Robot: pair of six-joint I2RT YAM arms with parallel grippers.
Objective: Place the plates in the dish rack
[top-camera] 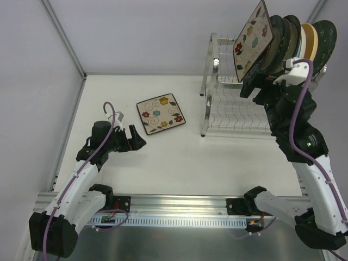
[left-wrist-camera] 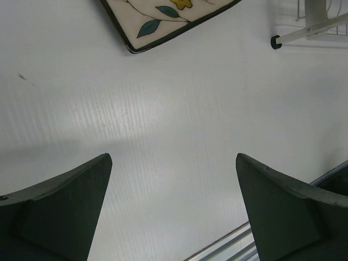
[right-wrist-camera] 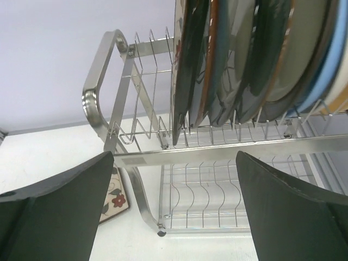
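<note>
A square flowered plate (top-camera: 253,42) stands upright at the left end of the row in the dish rack (top-camera: 212,60), its lower corner between the wires. Several round plates (top-camera: 325,46) stand to its right. Another square flowered plate (top-camera: 161,113) lies flat on the table, left of the rack; its near corner (left-wrist-camera: 147,38) tops the left wrist view. My right gripper (top-camera: 251,93) is open in front of the rack, empty and clear of the plates, which lie beyond its fingers (right-wrist-camera: 60,209). Low at the left, my left gripper (top-camera: 136,138) is open over bare table.
Below the plates, the rack's lower wire tier (right-wrist-camera: 204,196) is empty. A metal rail (top-camera: 179,204) borders the table's front edge. The table (top-camera: 190,166) is bare between the lying plate, the rack and that rail.
</note>
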